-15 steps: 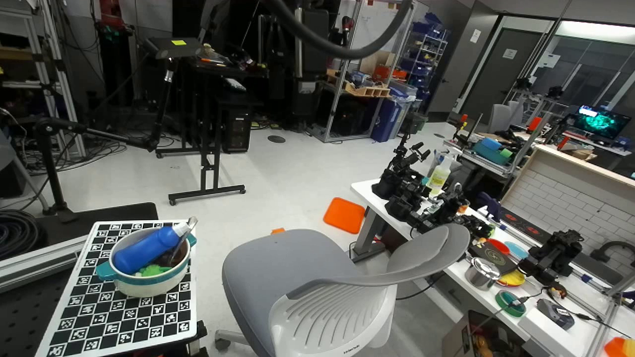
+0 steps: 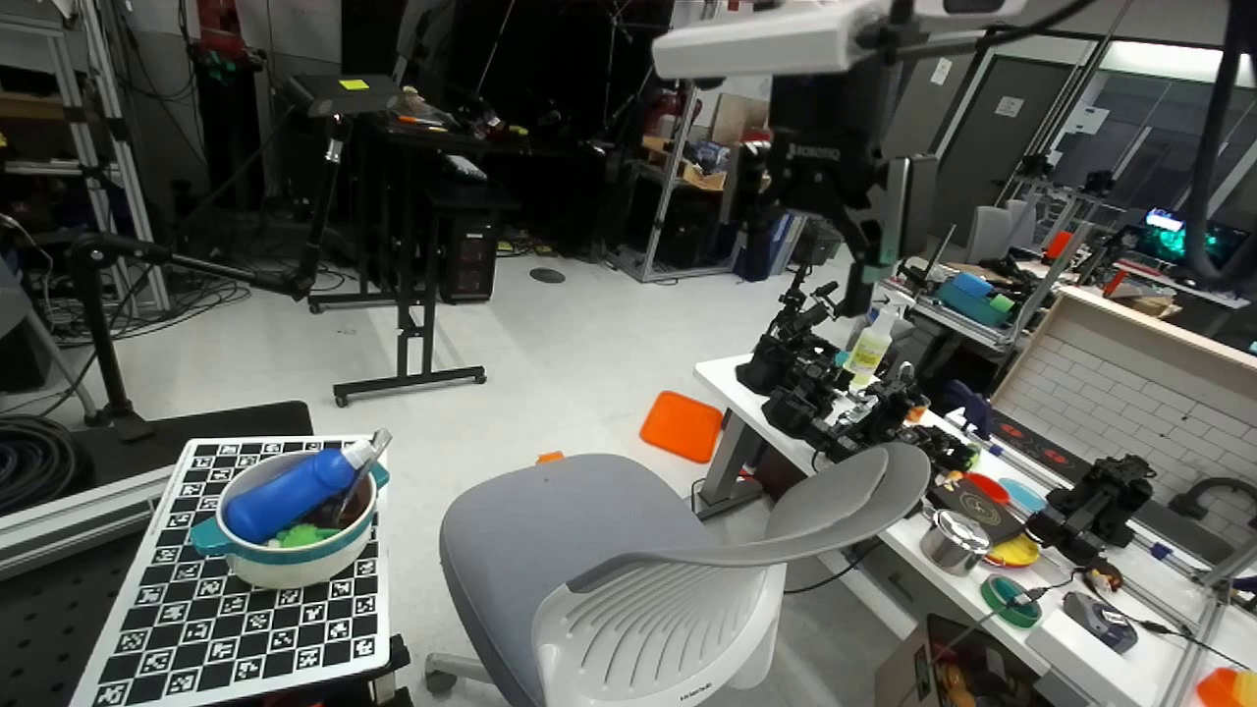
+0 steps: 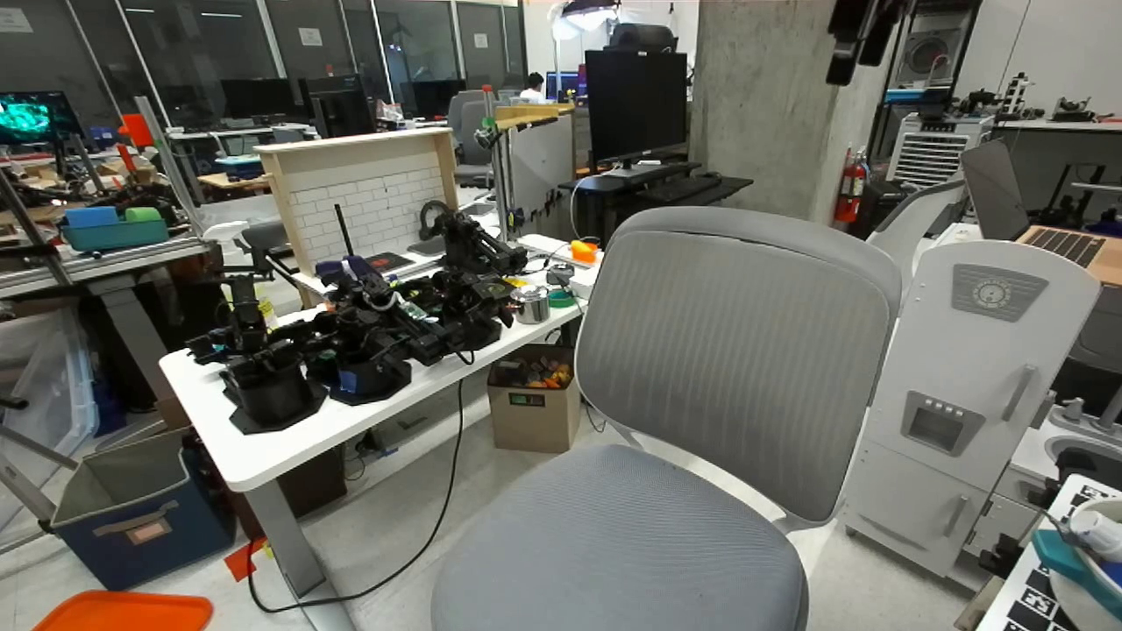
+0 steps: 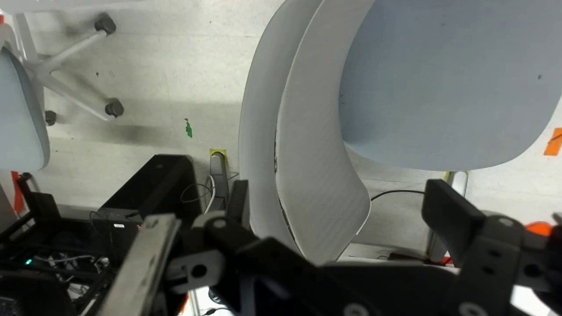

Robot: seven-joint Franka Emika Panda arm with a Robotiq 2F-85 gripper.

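My gripper stands open in the wrist view, its two dark fingers wide apart with nothing held between them. Below it is a grey office chair [image 4: 321, 131], its curved backrest showing in the gap and its blue-grey seat [image 4: 448, 79] to the upper right. In exterior view 1 the gripper [image 2: 813, 253] hangs high at the upper right, above the level of the chair [image 2: 566, 518]. A cream pot with teal handles [image 2: 289, 571] rests on a checkered board [image 2: 177, 642] at the lower left. Inside it lie a blue bottle [image 2: 289, 495] and a green item [image 2: 304, 535].
A white table [image 3: 252, 447] holds black robot arms [image 3: 363, 358] and a metal pot [image 3: 531, 305]. Beneath it sits a cardboard box [image 3: 533, 410]. A grey toy kitchen [image 3: 947, 410] stands right of the chair. An orange tray [image 2: 681, 426] lies on otherwise open floor.
The arm and open gripper have come into exterior view 1 at the upper right; a second ago only a dark cable hung there. Chair, pot and board have not moved.
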